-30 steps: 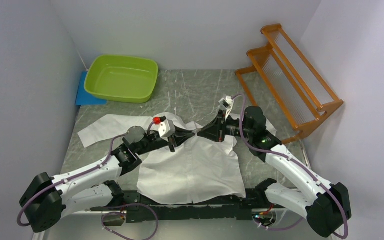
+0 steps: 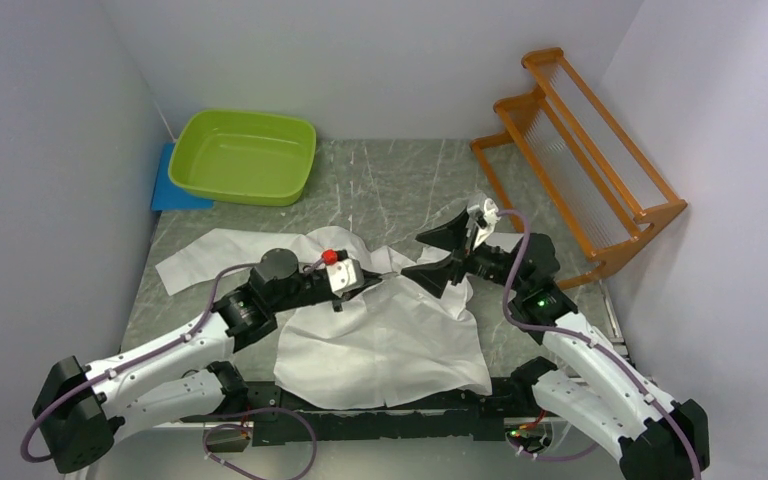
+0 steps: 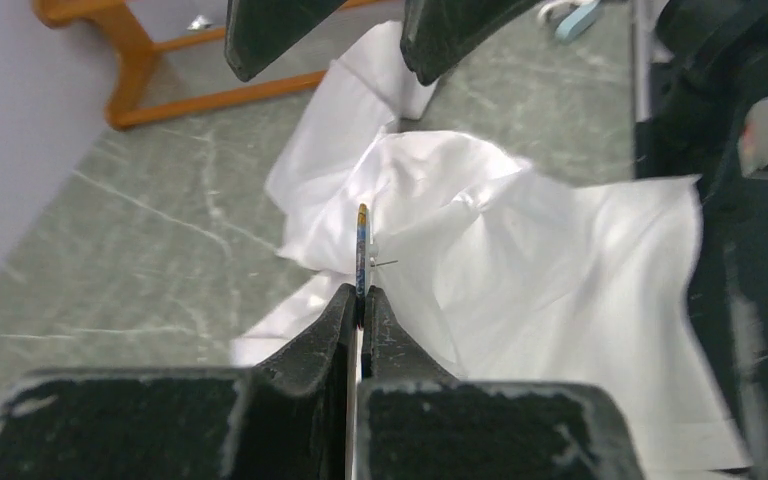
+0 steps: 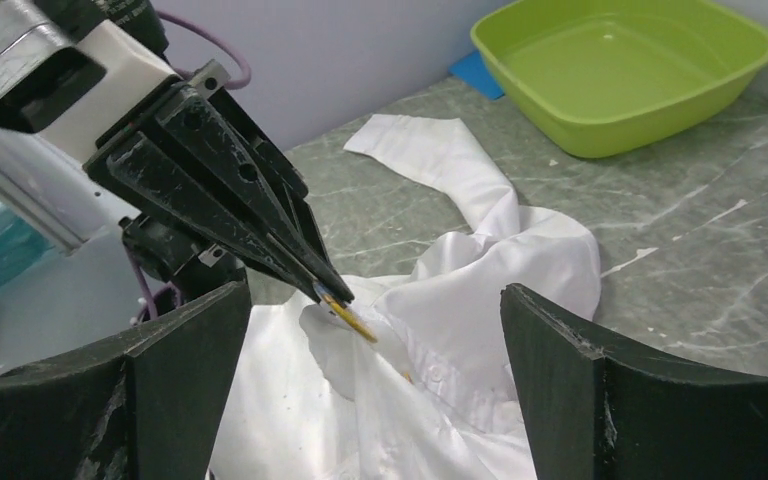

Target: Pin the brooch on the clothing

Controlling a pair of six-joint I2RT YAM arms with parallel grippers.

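Note:
White clothing (image 2: 390, 345) lies spread and wrinkled over the table's front. Above it my left gripper is shut on the brooch (image 3: 362, 245), a thin blue-and-gold piece seen edge-on with a fine pin sticking out to one side. In the right wrist view the brooch (image 4: 348, 318) juts from the left fingertips over the cloth (image 4: 450, 350). My right gripper (image 2: 425, 263) stands wide open, facing the left one; its dark fingers (image 4: 175, 385) have nothing gripped between them. The brooch is held above the cloth; whether its pin touches fabric I cannot tell.
At the back left stands an empty green basin (image 2: 242, 195) beside a blue sheet (image 2: 182, 200). A wooden rack (image 2: 600, 165) leans at the back right. Bare grey table (image 2: 390, 180) shows between them.
My right gripper has opened from shut near the left fingertips and shifted slightly right. The left gripper has turned and moved down and slightly to the left, still shut. The clothing lies almost unchanged.

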